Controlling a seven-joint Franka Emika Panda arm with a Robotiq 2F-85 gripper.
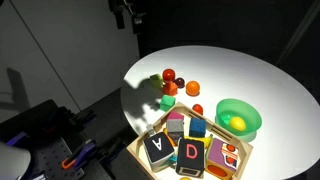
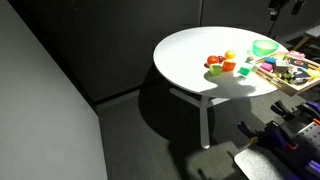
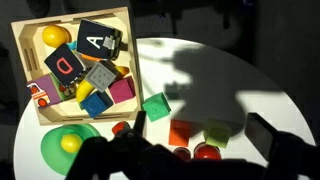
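My gripper is open above the white round table, its dark fingers wide apart and nothing held between them. Below the gap in the wrist view lie a green block, a red-orange block and a yellow-green block. Red balls sit beside these blocks. The wooden tray at left holds lettered and coloured blocks plus an orange ball. Below it, a green bowl contains a yellow ball. High above the table, the gripper shows at the upper left in exterior view 1.
An orange ball and a small red ball rest on the table near the bowl. Much of the white tabletop is bare. Dark equipment stands beside the table at lower right in exterior view 2.
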